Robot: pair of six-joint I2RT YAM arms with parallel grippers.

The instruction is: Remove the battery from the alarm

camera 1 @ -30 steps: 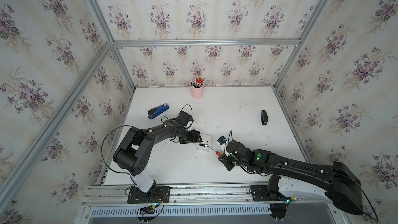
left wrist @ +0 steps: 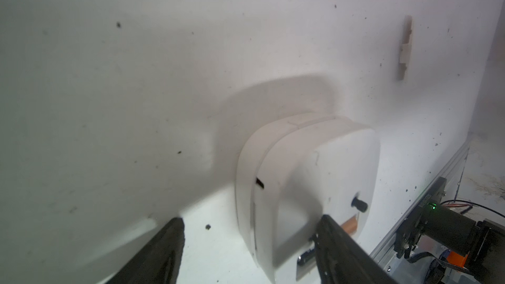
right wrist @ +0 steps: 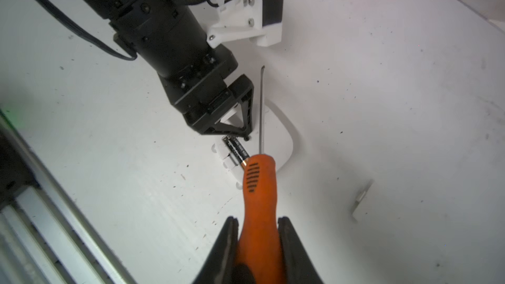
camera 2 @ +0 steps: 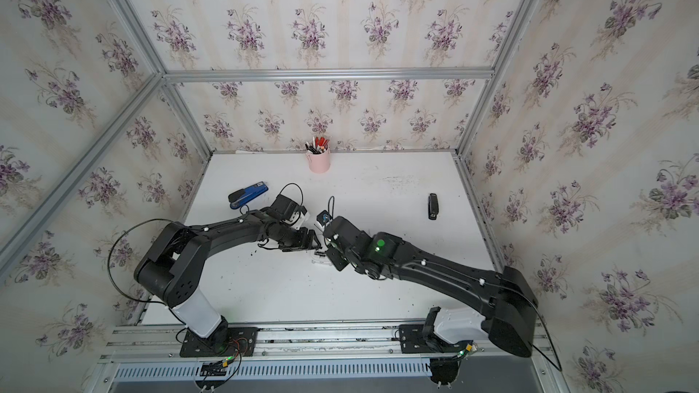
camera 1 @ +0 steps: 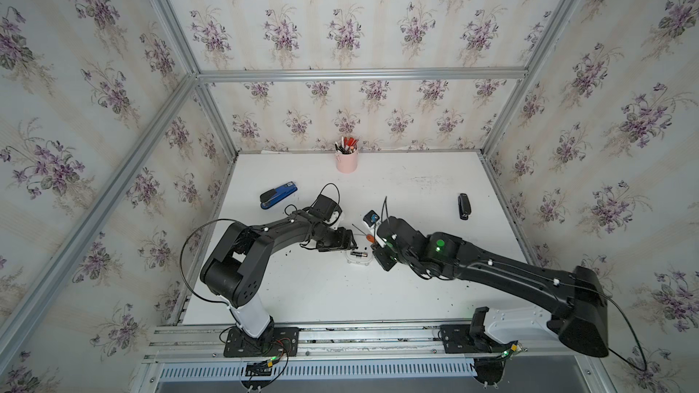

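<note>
The white rounded alarm (right wrist: 278, 142) lies on the table, its battery slot facing up. In that slot sits a dark battery (right wrist: 235, 150) with a copper end (left wrist: 349, 225). My left gripper is at the alarm, fingers apart; one finger (left wrist: 336, 252) overlaps the alarm's top in the left wrist view, and the other is over bare table. My right gripper is shut on the orange handle of a screwdriver (right wrist: 261, 178). Its metal shaft passes above the alarm in the right wrist view, with the tip beyond the battery, close to the left gripper.
A small white piece (right wrist: 362, 199) lies on the table near the alarm. Farther off are a blue stapler (camera 1: 278, 194), a pink pencil cup (camera 1: 347, 161) and a black object (camera 1: 463, 206). The table's right side is mostly clear.
My right arm has swung up and left with the screwdriver; its tip has left the battery area and now points past the alarm. The left arm has barely moved.
</note>
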